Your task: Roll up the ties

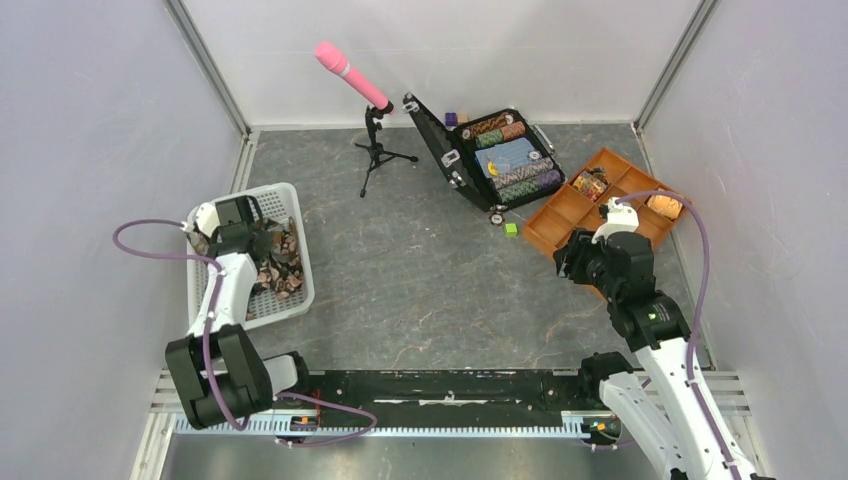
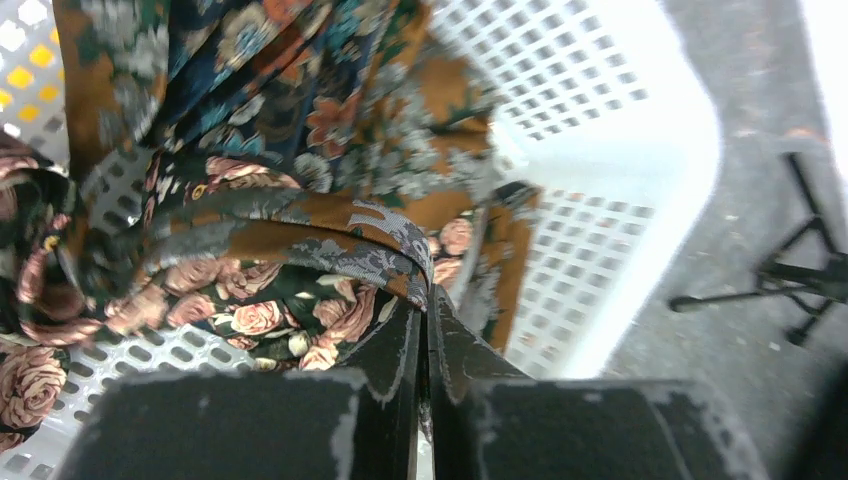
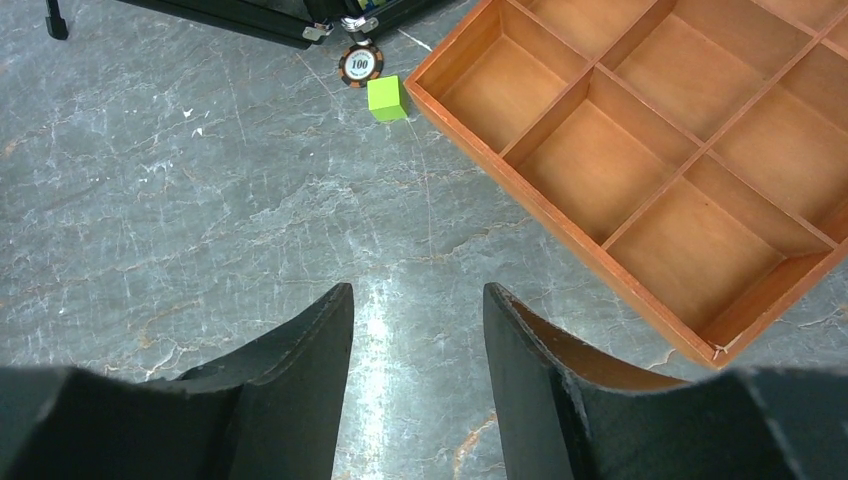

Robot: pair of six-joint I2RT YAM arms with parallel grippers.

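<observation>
In the white basket at the left lie several patterned ties, with floral and brown-grey cloth. My left gripper is over the basket, shut on a brown-and-grey tie, which is drawn up between its fingers from the pile. My right gripper hangs open above the grey floor beside the wooden divided tray, with nothing between its fingers.
An open black case of chips stands at the back, with a green cube in front of it. A pink microphone on a tripod is at back left of it. The middle floor is clear.
</observation>
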